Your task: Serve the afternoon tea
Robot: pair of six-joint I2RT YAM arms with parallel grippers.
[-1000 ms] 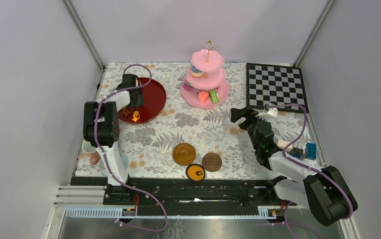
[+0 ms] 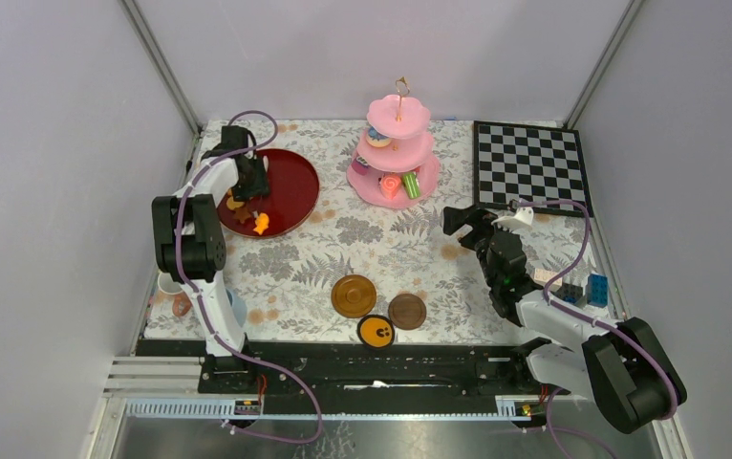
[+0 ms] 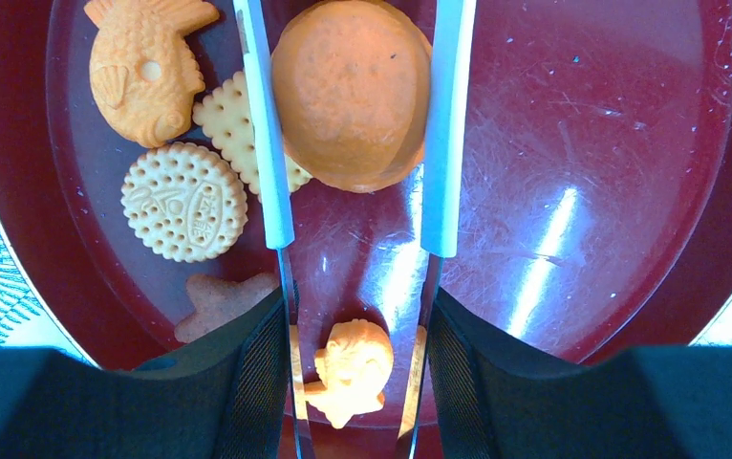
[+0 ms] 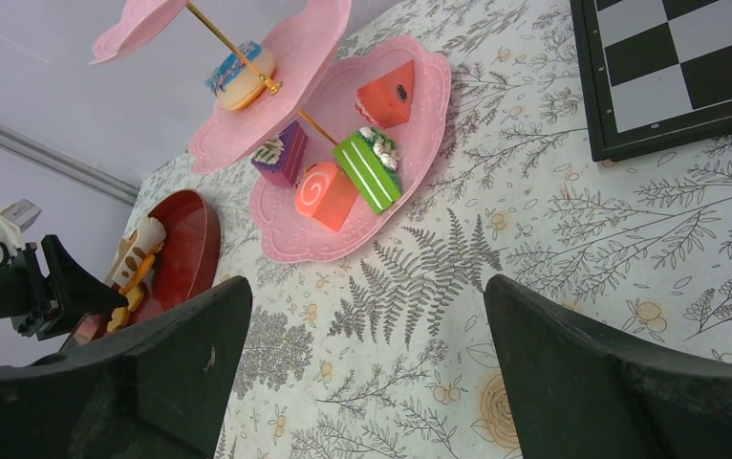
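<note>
On the dark red tray [image 2: 297, 186] at the back left, my left gripper reaches down, one pale blue pad on each side of a round orange-brown bun [image 3: 351, 105]. Both pads lie close along the bun's edges; whether they press on it I cannot tell. Around it on the tray are a fish-shaped cake [image 3: 147, 76], a square cracker [image 3: 231, 124], a round biscuit [image 3: 185, 203], a brown star-shaped biscuit [image 3: 219, 304] and a small orange piece [image 3: 355, 368]. My right gripper is open and empty above the tablecloth.
A pink three-tier stand [image 2: 408, 153] holds several cakes and a donut [image 4: 243, 75]. A checkerboard [image 2: 531, 167] lies at the back right. Near the front edge are a gold plate [image 2: 354, 296], a brown coaster [image 2: 407, 311] and a bear-face coaster [image 2: 376, 331]. The table's middle is clear.
My left gripper has shifted left and towards the back over the tray, and uncovered some biscuits. The right arm has stayed still.
</note>
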